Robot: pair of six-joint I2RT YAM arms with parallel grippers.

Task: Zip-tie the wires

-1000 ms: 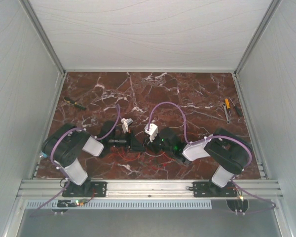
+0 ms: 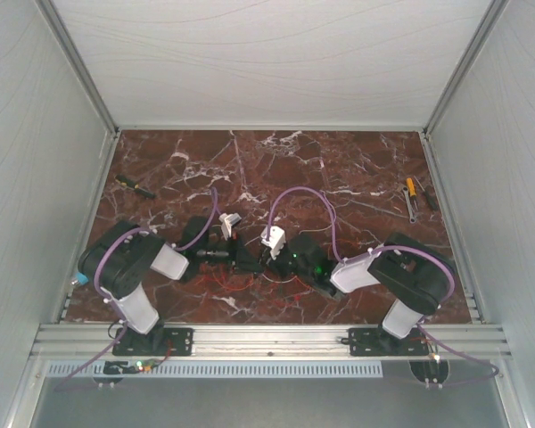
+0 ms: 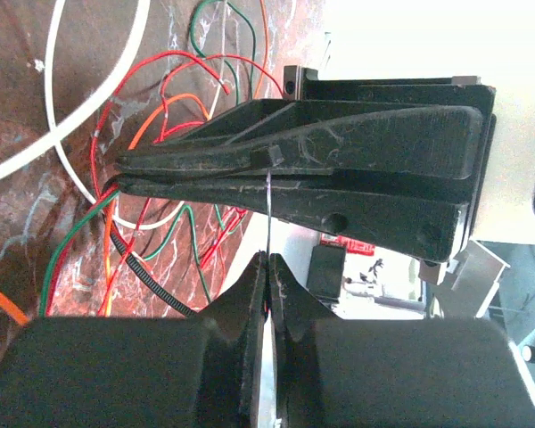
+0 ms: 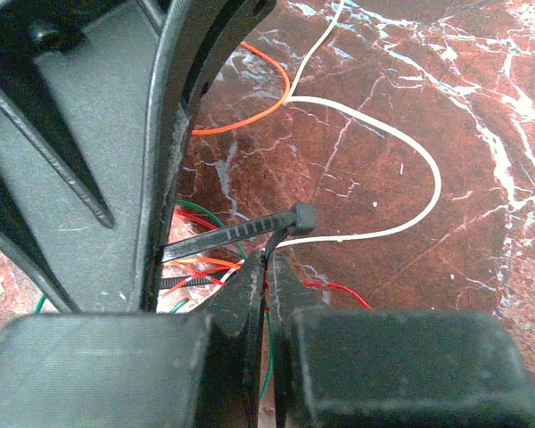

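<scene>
A black zip tie (image 4: 232, 234) runs from behind my left gripper to its squared head (image 4: 303, 217), then bends down as a thin strip to the tips of my right gripper. My left gripper is shut, with the strap edge-on between its tips. Also closed, my right gripper pinches the thin strip beside the wires (image 3: 87, 216). Green, red, orange and black strands gather under these right tips; whether the tie encircles them cannot be told. From above, both grippers meet low in the middle, hiding the tie.
Loose white cable (image 4: 431, 169) curves across the marble tabletop (image 2: 276, 160). A dark-handled tool (image 2: 135, 186) lies at left; an orange-handled screwdriver (image 2: 411, 190) and a wrench (image 2: 409, 204) lie at right. The back of the table is free.
</scene>
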